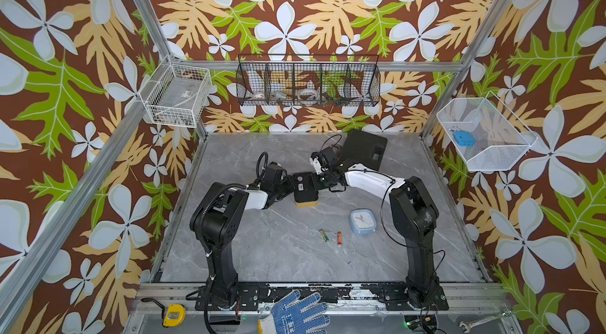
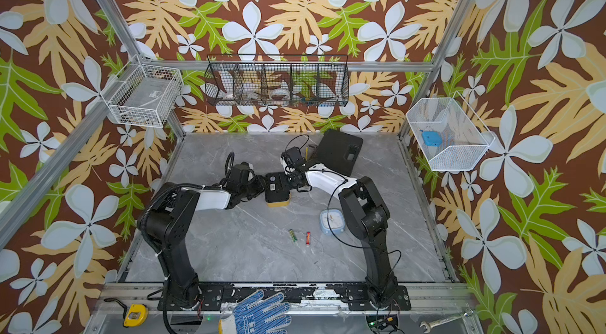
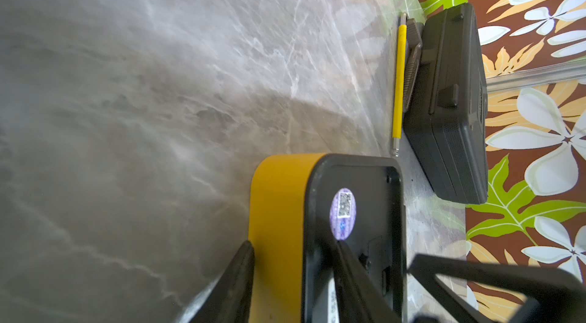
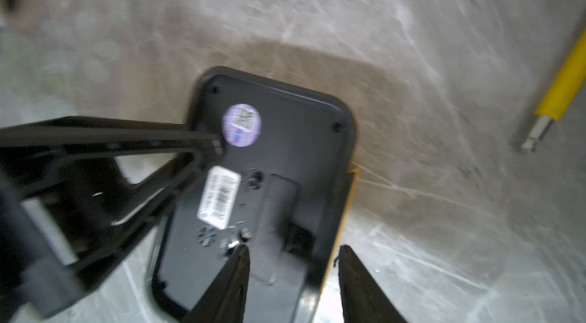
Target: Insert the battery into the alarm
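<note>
The yellow-and-black alarm point(image 1: 305, 189) lies on the grey table between both grippers, back up, with stickers and a battery compartment lid point(image 4: 274, 219) showing in the right wrist view. My left gripper is at the alarm's yellow side, part open; whether its fingers touch it is unclear. My right gripper is open, over the alarm's edge near the lid. A green battery point(image 1: 323, 235) and an orange battery point(image 1: 339, 237) lie loose toward the front.
A light blue clock point(image 1: 363, 221) lies front right. A black case point(image 3: 445, 103) and yellow screwdriver point(image 3: 399, 79) lie at the back. Baskets hang on the walls; the front middle table is mostly clear.
</note>
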